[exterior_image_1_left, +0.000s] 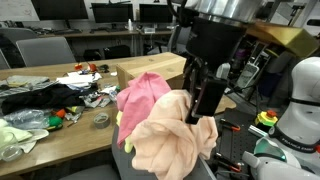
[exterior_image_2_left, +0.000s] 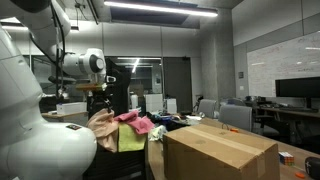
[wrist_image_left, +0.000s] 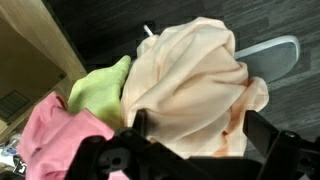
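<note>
A peach cloth (exterior_image_1_left: 165, 145) hangs crumpled in front of the table; in the wrist view the same peach cloth (wrist_image_left: 190, 80) fills the middle. Beside it lie a pink cloth (wrist_image_left: 65, 145) and a yellow-green cloth (wrist_image_left: 100, 92), at the left of that view. Over the peach cloth is my gripper, open, its two dark fingers spread apart near the cloth's lower part. From exterior view 1 the black gripper (exterior_image_1_left: 205, 100) overlaps the cloth's upper right side. Whether a finger touches the fabric cannot be told.
A cardboard box (exterior_image_1_left: 150, 68) stands on the wooden table (exterior_image_1_left: 75, 145) behind the cloths. Dark clothes, a tape roll (exterior_image_1_left: 101, 120) and a clear plastic bag (exterior_image_1_left: 15, 133) cover its left side. A grey rounded edge (wrist_image_left: 278, 55) shows beside the peach cloth.
</note>
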